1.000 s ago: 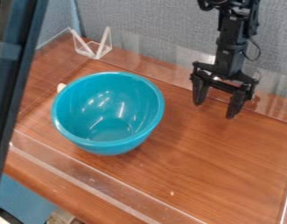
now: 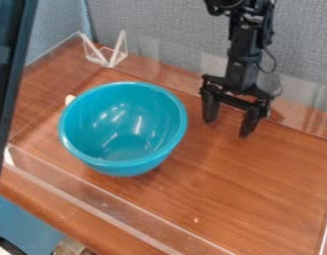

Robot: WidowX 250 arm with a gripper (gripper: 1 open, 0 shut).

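Note:
My black gripper (image 2: 229, 118) hangs at the back right of the wooden surface, low near the back edge, with its fingers spread open and nothing visible between them. To its left, apart from it, a large teal bowl (image 2: 123, 142) sits upright, with no contents visible inside.
A clear plastic piece (image 2: 104, 53) stands at the back left. A small white object (image 2: 71, 100) is partly hidden behind the bowl. Clear strips edge the surface, a grey wall stands behind, and a dark frame (image 2: 7, 70) runs along the left. The right and front of the surface are free.
The arm has moved a little to the left, toward the bowl, over the last second. The bowl has not moved.

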